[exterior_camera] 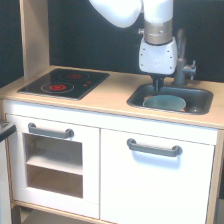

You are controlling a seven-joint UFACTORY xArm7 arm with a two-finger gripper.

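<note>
A grey-green pot (166, 103) sits low inside the dark sink (203, 102), towards its left part. Directly above it hangs the white arm, its gripper (157, 84) pointing down over the pot's back side. The dark fingers are small against the dark sink, so whether they touch the pot or stand apart from it cannot be made out.
Behind the sink, to the right of the arm, rises a dark faucet (181, 60). A black stove top (64, 83) with red burner rings lies on the left of the wooden counter (112, 92). Bare counter separates stove and sink.
</note>
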